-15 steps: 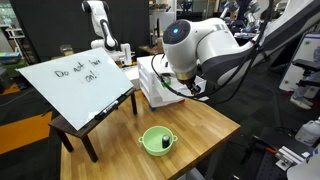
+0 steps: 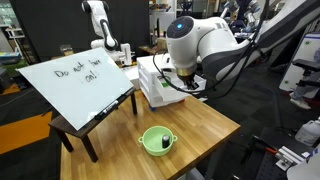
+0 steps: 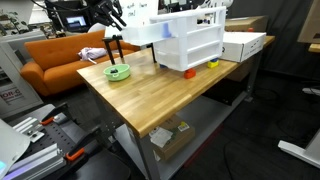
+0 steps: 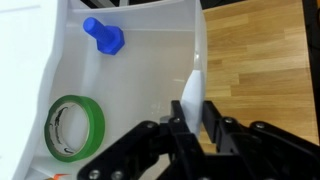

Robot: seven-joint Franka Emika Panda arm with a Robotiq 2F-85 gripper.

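Note:
A white drawer unit (image 3: 200, 40) stands on the wooden table, and one of its drawers (image 3: 143, 33) is pulled out. In the wrist view the open drawer holds a roll of green tape (image 4: 93, 128) and a blue bolt-shaped piece (image 4: 104, 36). My gripper is shut on the drawer's front wall (image 4: 200, 45), near the middle of that edge. The arm hides part of the drawer in exterior view 1, where the gripper (image 2: 192, 83) appears small.
A green bowl (image 2: 158, 140) with a dark item inside sits on the table. Left of it leans a white board (image 2: 80, 85) with handwriting. Small coloured pieces, one of them red (image 3: 190, 73), lie by the drawer unit. The table's front half (image 3: 150, 100) is clear.
The arm has shifted slightly up and to the right in exterior view 1. The bowl and the board have stayed put.

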